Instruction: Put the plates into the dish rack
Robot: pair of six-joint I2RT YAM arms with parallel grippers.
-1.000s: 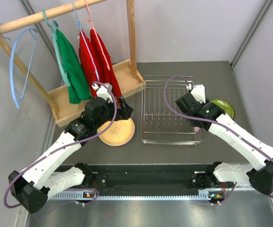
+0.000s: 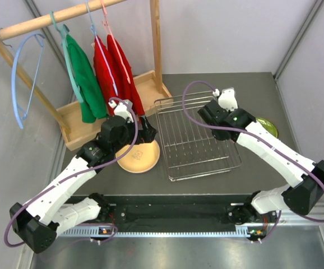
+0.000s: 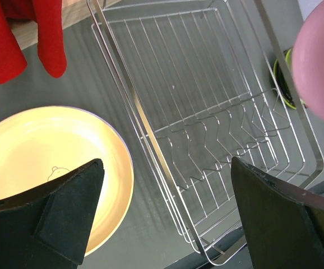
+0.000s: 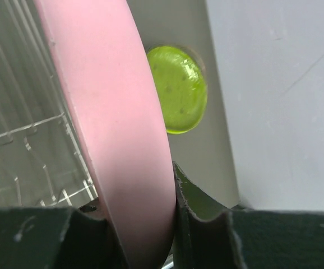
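A pink plate point(image 4: 114, 112) stands on edge in my right gripper, which is shut on it above the right side of the wire dish rack point(image 2: 176, 179). In the left wrist view the pink plate point(image 3: 322, 61) shows at the upper right. The rack sits askew on the counter. A yellow plate point(image 2: 137, 159) lies flat left of the rack. My left gripper point(image 2: 147, 130) hangs open above the gap between that plate and the rack, nothing between its fingers. A green dish point(image 2: 267, 126) rests right of the rack, partly behind my right arm.
At the back left stands a wooden clothes rack point(image 2: 157, 45) with red garments point(image 2: 107, 70) and a green garment point(image 2: 81, 73) hanging near my left gripper. White walls close off the back and right. Bare counter lies behind the dish rack.
The dish rack has turned anticlockwise in the top view, its back swinging left. My right gripper has shifted left with the pink plate. The left arm and yellow plate have stayed put.
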